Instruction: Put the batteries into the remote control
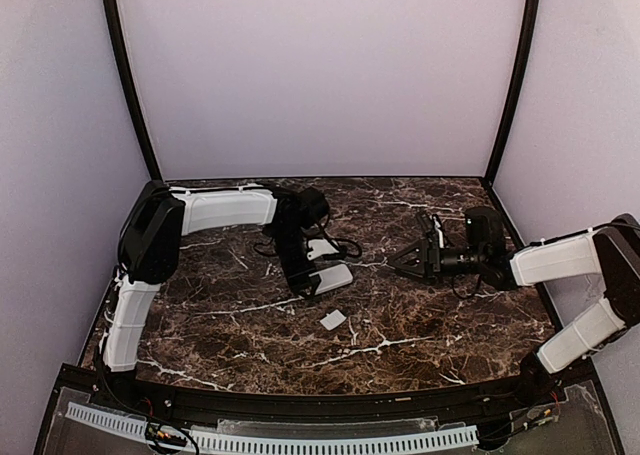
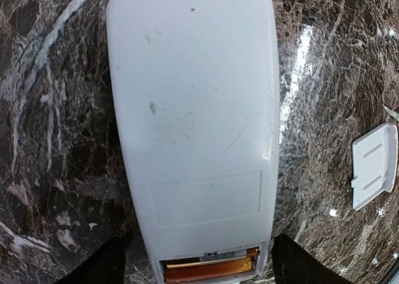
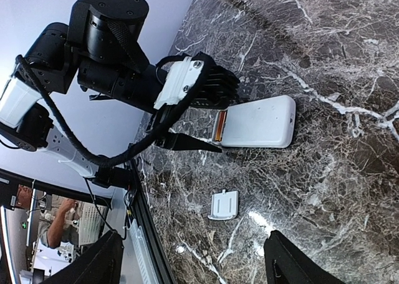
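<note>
The white remote control point(image 2: 193, 109) lies back side up on the marble table, its battery compartment uncovered. Two batteries point(image 2: 209, 271) show side by side inside, one copper-coloured and one darker with a gold end. My left gripper stands open around that end, a finger on each side with gaps to the case. In the top view this arm partly hides the remote point(image 1: 333, 278). Loose on the table, apart from the remote, is the white battery cover point(image 2: 374, 165), ribbed side up. My right gripper is open and empty, off to the right.
Bare marble table point(image 1: 400, 345) surrounds the remote and cover. A dark rail point(image 1: 330, 405) borders the front edge, and white walls point(image 1: 320, 75) enclose the back and sides. Behind the left arm in the right wrist view, a person point(image 3: 60, 225) shows beyond the table.
</note>
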